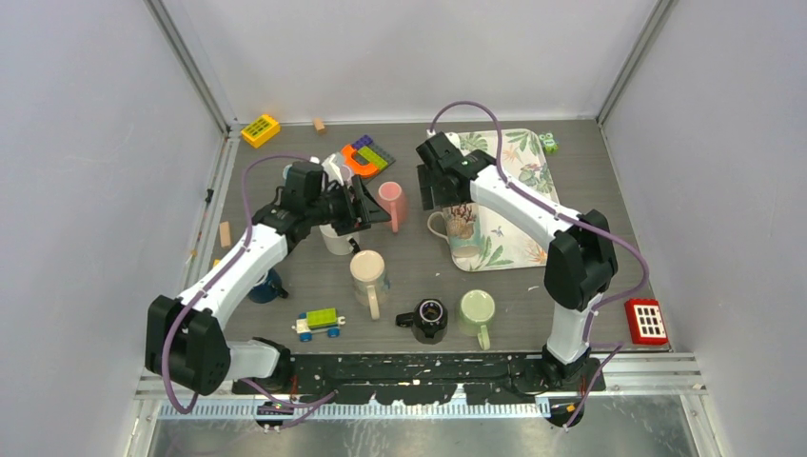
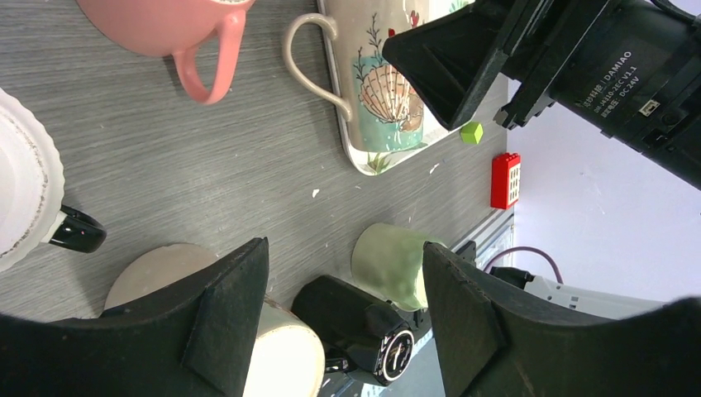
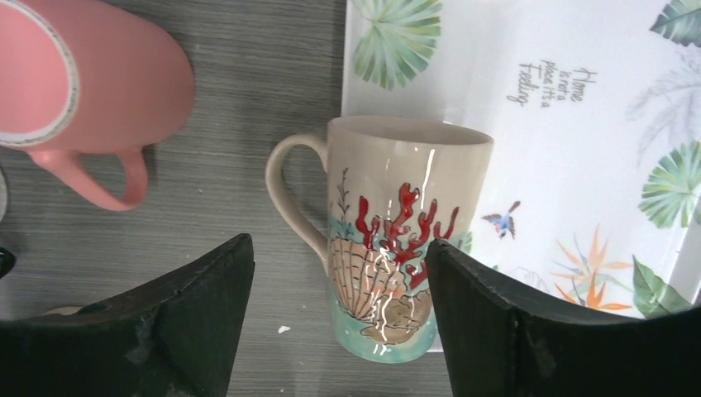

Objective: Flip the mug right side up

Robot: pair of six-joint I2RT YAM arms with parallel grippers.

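A beige coral-painted mug [image 1: 462, 240] [image 2: 384, 99] [image 3: 384, 248] lies on its side at the left edge of the patterned tray [image 1: 509, 249] [image 3: 562, 165], handle pointing left. My right gripper [image 1: 430, 190] hangs open just above it, with the whole mug in sight between and beyond its fingertips. A pink mug [image 1: 392, 203] [image 3: 124, 74] stands bottom up to the left of it. My left gripper [image 1: 366, 208] is open over the mugs left of centre, holding nothing.
Several other mugs stand around, among them a black mug [image 1: 428, 324], a green mug [image 1: 476, 312] and a cream mug [image 1: 370, 271] along the front. Toy bricks [image 1: 366, 157] lie at the back. Bare table shows between the tray and the front mugs.
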